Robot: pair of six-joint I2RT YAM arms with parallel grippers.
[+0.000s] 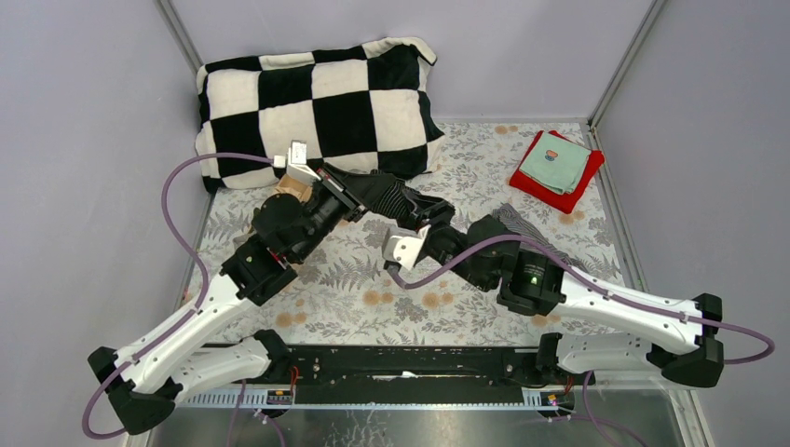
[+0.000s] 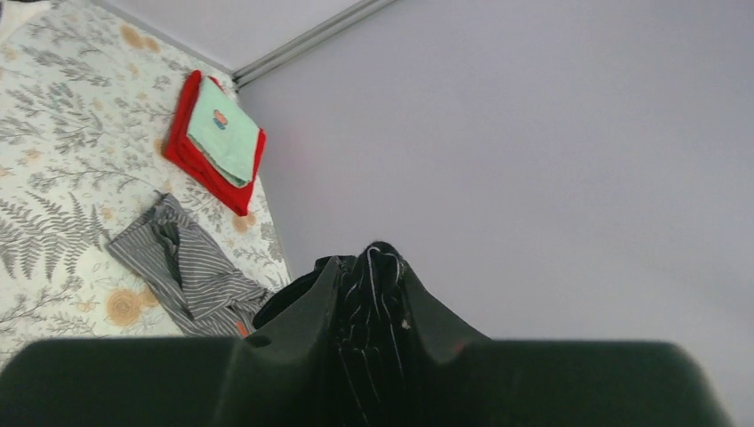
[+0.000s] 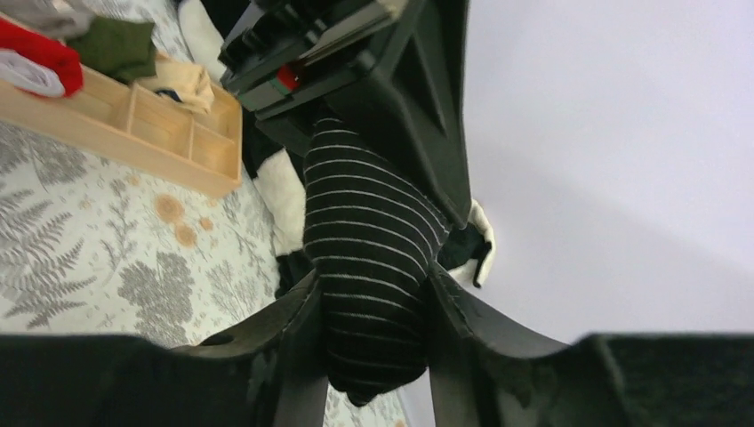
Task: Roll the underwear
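Note:
A black underwear with thin white stripes (image 1: pixel 389 197) is stretched between my two grippers above the table. My left gripper is shut on one end, and a bunched piece of dark fabric pokes up between its fingers. In the right wrist view the striped body of the underwear (image 3: pixel 364 231) hangs down from the left gripper's fingers (image 3: pixel 431 142). My right gripper has its fingers part open, one finger on each side of the lower end. Whether they press on the cloth cannot be made out.
A grey striped garment (image 1: pixel 533 233) lies crumpled on the right, partly behind the right arm. Folded red cloth (image 1: pixel 589 177) with a mint cloth (image 1: pixel 554 163) on top sits at back right. A wooden divided box (image 3: pixel 160 133) holds clothes; a checkered cushion (image 1: pixel 317 104) stands behind.

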